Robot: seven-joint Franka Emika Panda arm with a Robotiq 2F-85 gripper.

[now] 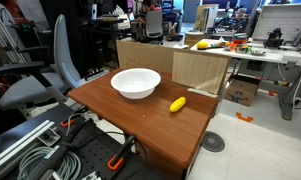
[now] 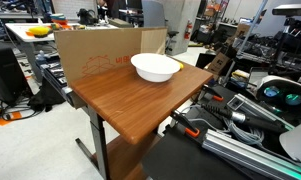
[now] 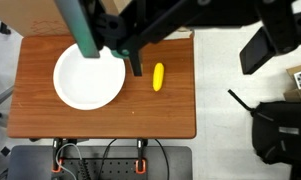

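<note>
A white bowl [image 1: 136, 82] stands upright on the brown wooden table [image 1: 140, 118], and its inside looks empty. To its right in exterior view 1 lies a small, long yellow object [image 1: 177, 104], perhaps a toy fruit or vegetable, apart from the bowl. From above, the wrist view has the bowl [image 3: 88, 82] at left and the yellow object [image 3: 158, 77] near the middle. My gripper is high over the table, its dark fingers [image 3: 258, 50] spread wide with nothing visible between them. Neither exterior view shows the gripper clearly.
A cardboard panel [image 1: 180, 67] stands along the table's far edge. Clamps and coiled cables [image 1: 52, 160] lie on the dark surface by the near side. A black bag [image 3: 280, 130] rests on the floor to the right. Bare tabletop surrounds the yellow object.
</note>
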